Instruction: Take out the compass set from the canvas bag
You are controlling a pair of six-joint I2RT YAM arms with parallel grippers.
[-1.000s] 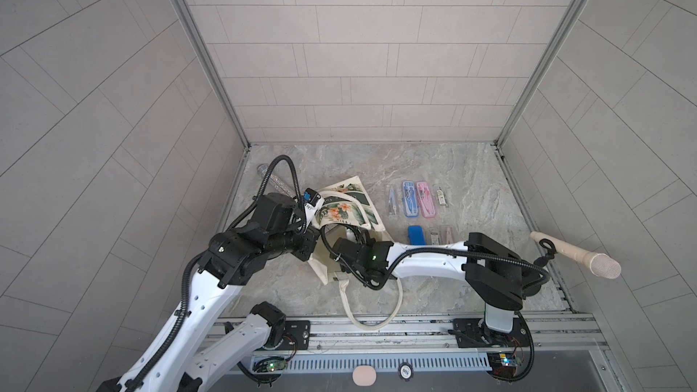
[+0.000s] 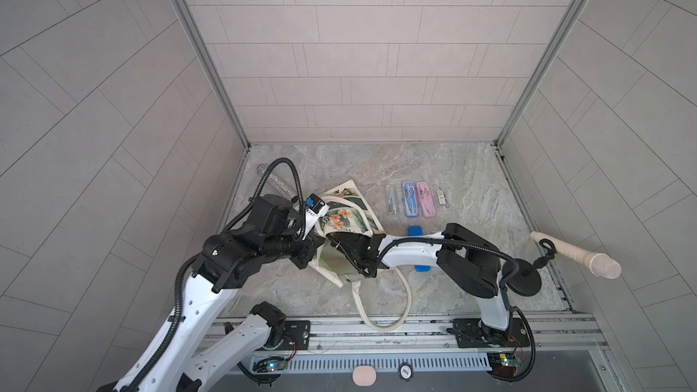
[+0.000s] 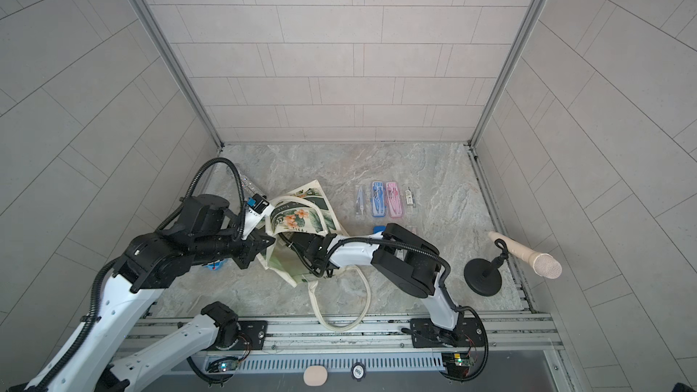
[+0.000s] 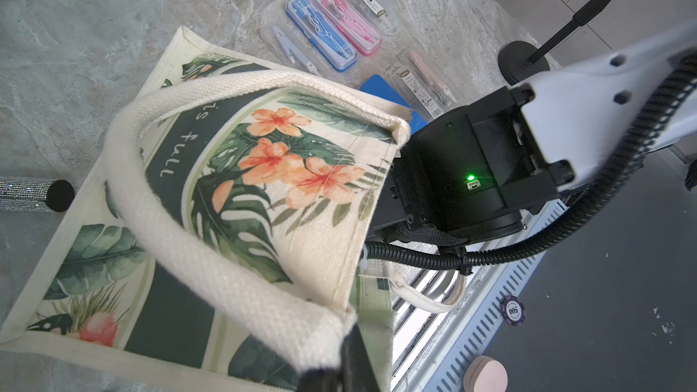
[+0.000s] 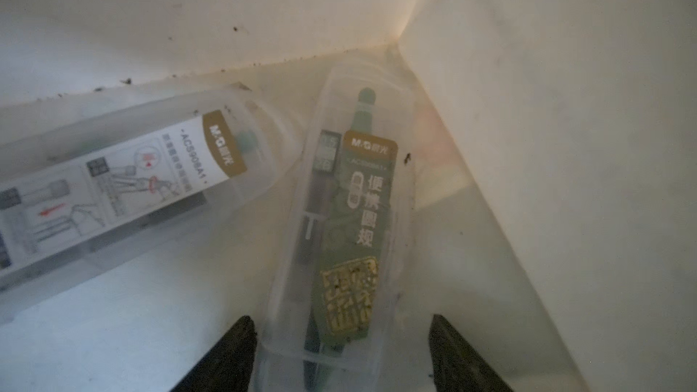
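Observation:
The canvas bag [image 4: 312,225], cream with a floral print, lies with its mouth held up. At its rim, near the base of a white handle, my left gripper is shut on the cloth; the fingertips are partly covered. My right gripper is inside the bag, part open. One compass set [image 5: 355,217], a clear case with a green insert, lies between and below its fingers, not visibly clamped. A second clear case [image 5: 130,181] with a white label rests to the left on the bag's bottom.
Blue [image 4: 321,29] and pink [image 4: 347,18] cases lie on the table to the right of the bag with several other clear packs. A blue item [image 2: 419,266] is partly under the right arm. A glittery cylinder [image 4: 32,194] is left of the bag. Bag walls close in around the right gripper.
My right arm has swung and reached deeper into the bag. The bag and its loose handle have shifted slightly; the left arm has barely moved.

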